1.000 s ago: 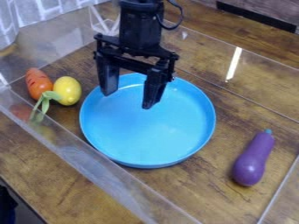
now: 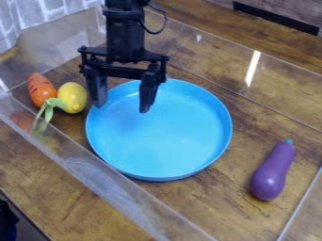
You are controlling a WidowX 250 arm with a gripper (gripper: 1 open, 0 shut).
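Note:
My black gripper [image 2: 122,87] is open above the back left part of a blue round plate [image 2: 158,136], its fingers spread apart with nothing seen between them. To the plate's left lie a yellow oval object [image 2: 73,98] and an orange carrot [image 2: 40,90] with pale green leaves. A purple eggplant [image 2: 273,171] lies to the right of the plate, apart from it.
The wooden surface [image 2: 251,108] is clear behind the plate on the right. A clear plastic edge [image 2: 101,192] runs diagonally along the left foreground.
My gripper has moved left, toward the yellow object and the carrot. The plate, vegetables and yellow object look unmoved.

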